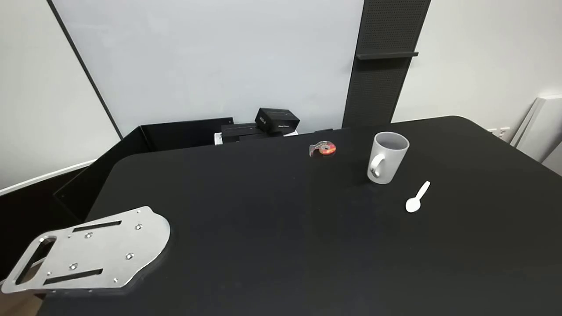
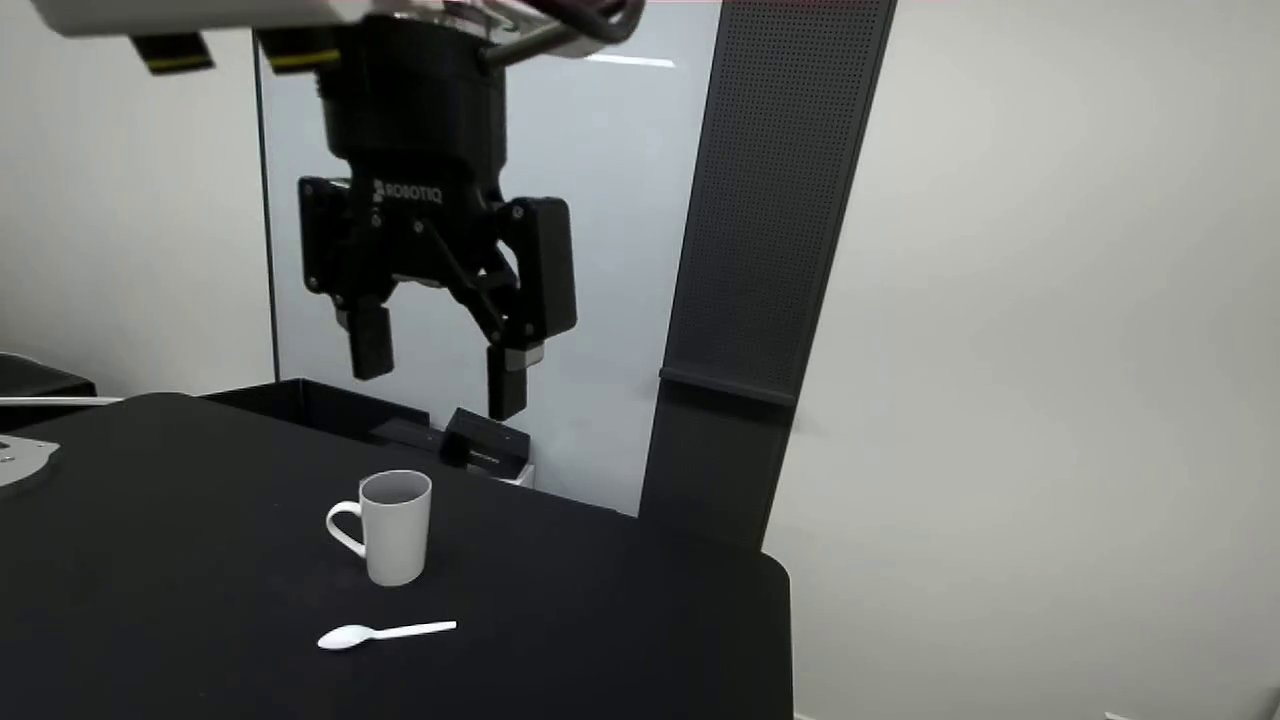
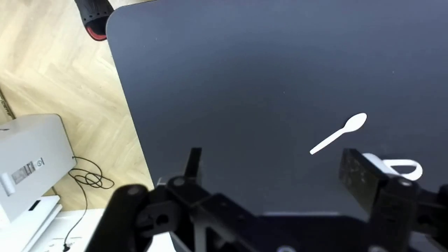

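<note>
A white mug (image 1: 388,158) stands upright toward the table's far right, its handle facing left in the second exterior view. Beside it lies a white plastic spoon (image 1: 417,198), flat on the black tabletop. High above the table hangs my gripper (image 2: 440,386), open, with nothing between its fingers. In the wrist view the spoon (image 3: 342,131) shows whole, while one finger (image 3: 361,178) covers most of the mug, leaving its handle (image 3: 413,168) in sight. A small tape dispenser (image 1: 323,148) with a red and orange roll rests near the back edge.
A grey metal plate (image 1: 105,247) with slots sits at the table's left side. Behind the table is a black bin with black boxes (image 1: 277,121). The middle and front of the black table (image 1: 263,237) are clear.
</note>
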